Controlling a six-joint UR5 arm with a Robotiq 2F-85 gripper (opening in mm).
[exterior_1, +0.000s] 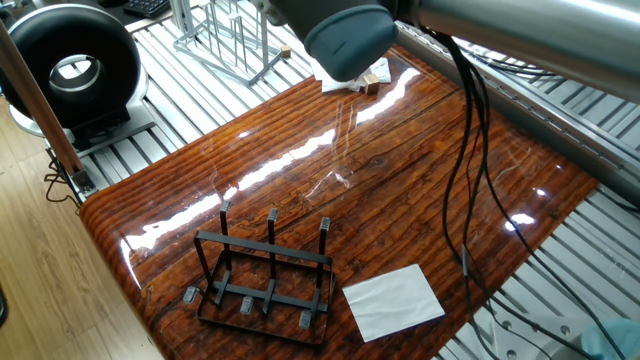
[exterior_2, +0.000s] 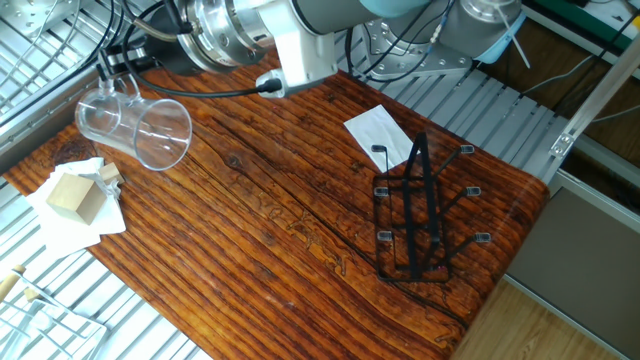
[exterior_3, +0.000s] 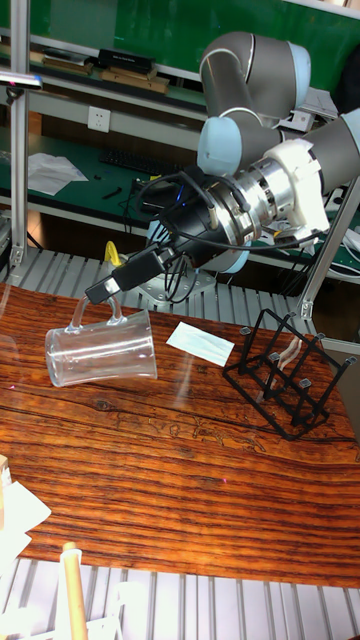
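Note:
A clear glass mug (exterior_3: 101, 353) lies on its side in the air or close over the table, handle upward; its height is hard to judge. My gripper (exterior_3: 103, 290) reaches down to the mug's handle and appears shut on it. The mug (exterior_2: 135, 128) shows with its open end toward the table's middle and my gripper (exterior_2: 104, 68) at the handle. A black wire rack (exterior_2: 412, 225) with several upright prongs stands empty on the wooden table (exterior_2: 250, 230). In exterior view 1 the arm hides both mug and gripper.
A white sheet (exterior_1: 394, 302) lies flat beside the rack. Wooden blocks (exterior_2: 77, 198) rest on white paper at a table edge. Cables (exterior_1: 470, 180) hang from the arm. The table's middle is clear.

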